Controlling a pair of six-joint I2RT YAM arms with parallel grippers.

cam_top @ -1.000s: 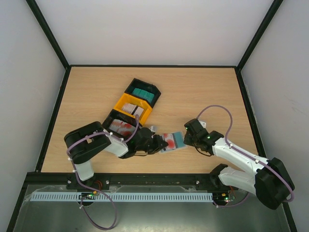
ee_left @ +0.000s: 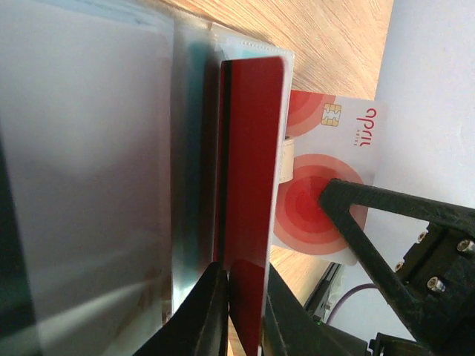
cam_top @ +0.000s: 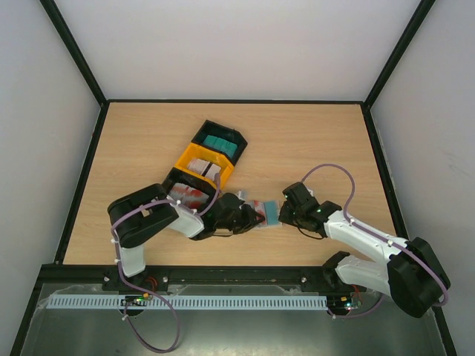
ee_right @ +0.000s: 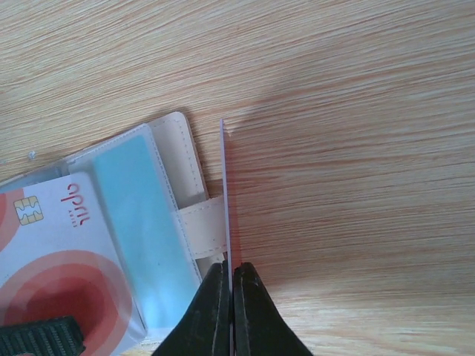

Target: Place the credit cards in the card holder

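Observation:
In the right wrist view the clear-sleeved card holder (ee_right: 145, 222) lies on the table with a blue page and a pale strap. On its left part shows a white credit card (ee_right: 70, 259) with red circles. My right gripper is shut on another thin card, seen edge-on beside the strap; its face with chip and circles (ee_left: 315, 178) shows in the left wrist view. My left gripper has its fingers on either side of a red card face (ee_left: 252, 148) at the holder's sleeve; whether they press on it is unclear.
Three joined bins stand left of the holder: a black one with teal items (cam_top: 218, 145), a yellow one with pale items (cam_top: 202, 167) and a black one with red-white cards (cam_top: 188, 194). Bare table lies behind and right of the holder.
My left gripper has moved a little to the right over the holder. The holder has turned slightly and now lies straighter. My right arm has hardly moved.

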